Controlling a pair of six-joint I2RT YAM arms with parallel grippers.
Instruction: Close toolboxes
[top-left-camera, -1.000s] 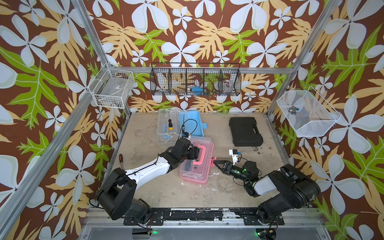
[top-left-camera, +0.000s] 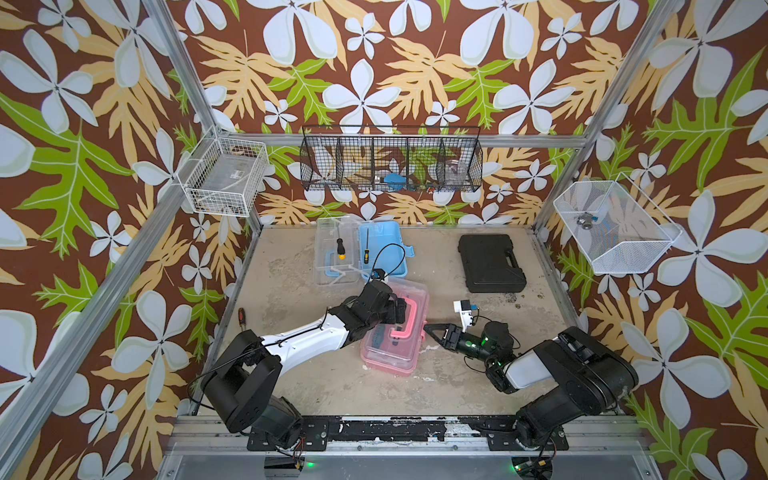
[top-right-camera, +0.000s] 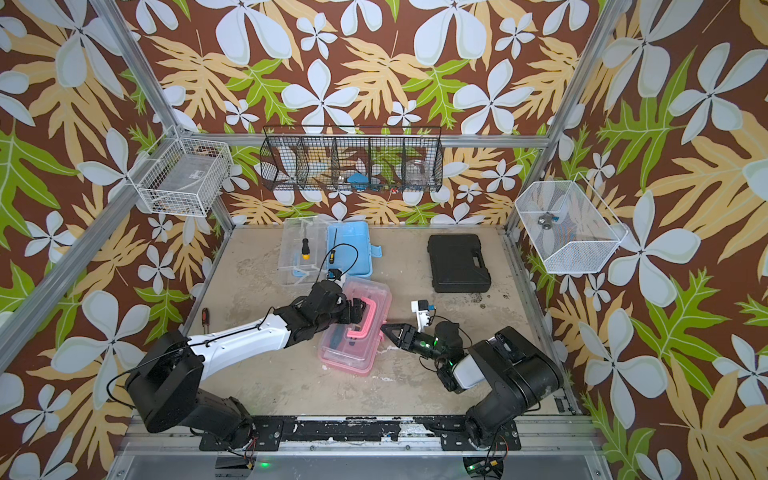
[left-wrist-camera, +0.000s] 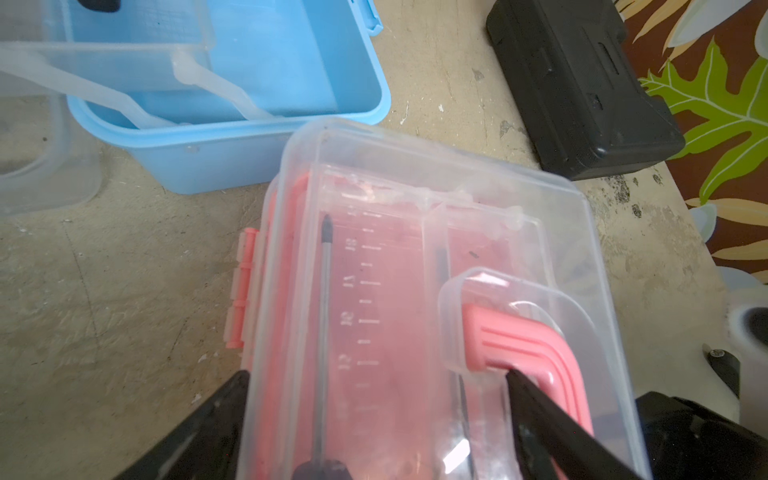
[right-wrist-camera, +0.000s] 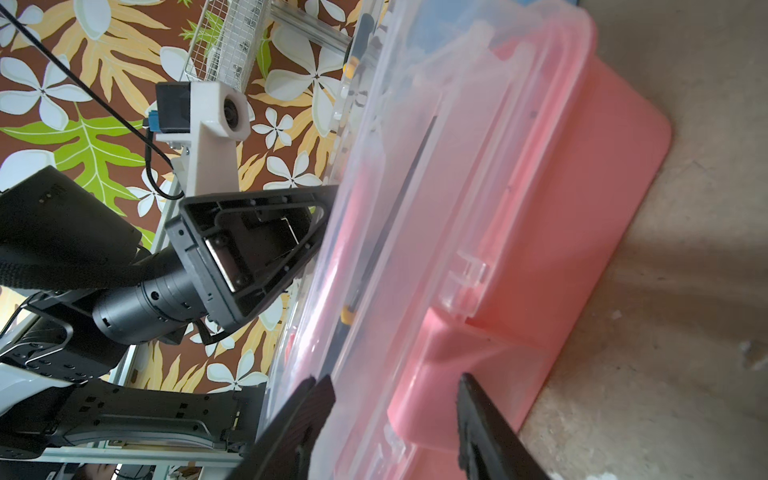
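The pink toolbox (top-left-camera: 395, 361) stands mid-table with its clear lid (left-wrist-camera: 384, 280) lying down over it and tools visible inside. My left gripper (top-left-camera: 397, 310) is over the lid beside the pink handle (left-wrist-camera: 528, 352). In the left wrist view its blurred fingers (left-wrist-camera: 212, 432) stand wide apart, with nothing seen gripped. At the toolbox's right side my right gripper has its fingers (right-wrist-camera: 488, 428) apart near a pink latch (right-wrist-camera: 472, 384); contact cannot be told. Behind, the blue toolbox (top-left-camera: 386, 240) stands open, its clear lid (top-left-camera: 324, 240) folded left.
A black case (top-left-camera: 491, 263) lies at the back right. A screwdriver (top-left-camera: 241, 318) lies by the left edge. Wire baskets (top-left-camera: 392, 164) hang on the walls. The table's front strip is clear.
The pink toolbox has shifted slightly right and toward the front. My left gripper has moved a little right over its lid. The right latch sticks out less than a second ago.
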